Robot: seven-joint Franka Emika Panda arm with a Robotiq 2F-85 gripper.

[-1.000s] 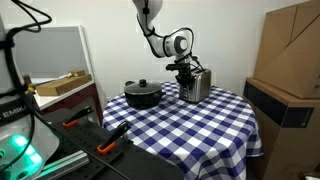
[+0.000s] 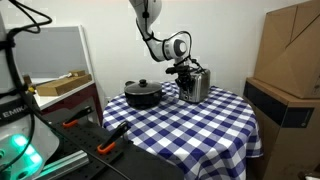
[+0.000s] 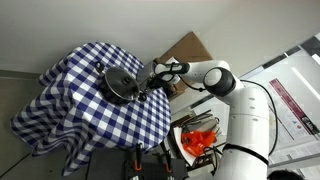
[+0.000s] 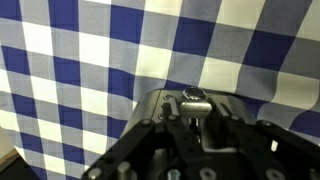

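Note:
A silver toaster (image 2: 198, 88) stands upright on the blue-and-white checked cloth (image 2: 190, 130). My gripper (image 2: 183, 84) is low against its near end. In the wrist view, the toaster's grey end (image 4: 235, 103) lies under the gripper, whose fingers are shut on a small part at that end. It looks like the toaster's lever (image 4: 192, 94), though the fingers hide most of it. The arm covers much of the toaster in the second exterior view.
A black lidded pot (image 2: 143, 94) sits on the cloth left of the toaster. Brown cardboard boxes (image 2: 283, 75) stand beyond the table's right side. The cloth in front of the pot and toaster is clear.

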